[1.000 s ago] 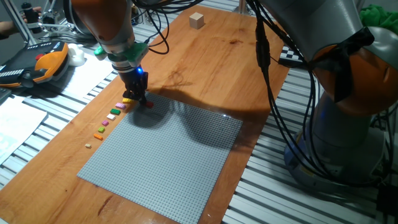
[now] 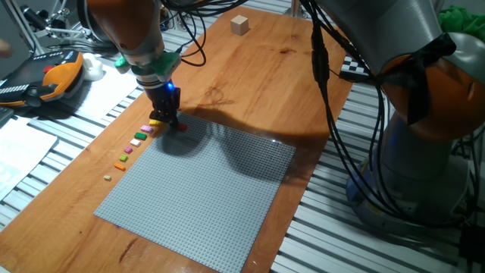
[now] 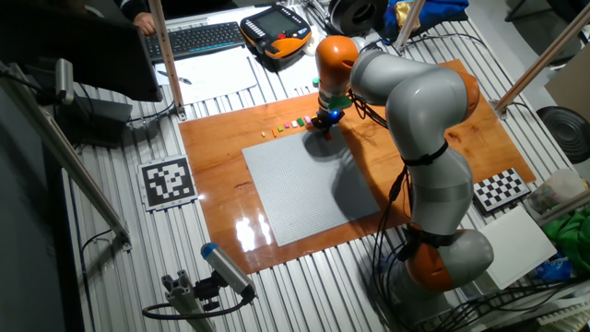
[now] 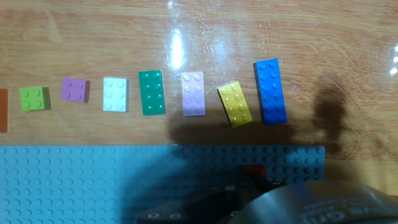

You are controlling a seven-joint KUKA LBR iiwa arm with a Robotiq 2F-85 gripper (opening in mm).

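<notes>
A grey baseplate lies on the wooden table. Over its far left corner, low down, is my gripper. A red brick shows right at the fingertips. In the wrist view only part of that red brick is visible, near the plate's edge, with the dark gripper parts covering the rest. Whether the fingers clasp it or merely stand beside it cannot be made out. Off the plate, a row of bricks includes blue, yellow, lilac, dark green, white, purple and lime.
Smaller bricks, one orange and one pale, continue the row. A wooden cube stands at the table's far end. Beyond the row lies an orange-black teach pendant. Most of the plate is bare.
My arm, the gripper and the bricks look unmoved. Only a person's hand at the upper left edge has shifted, now lower and mostly out of view.
</notes>
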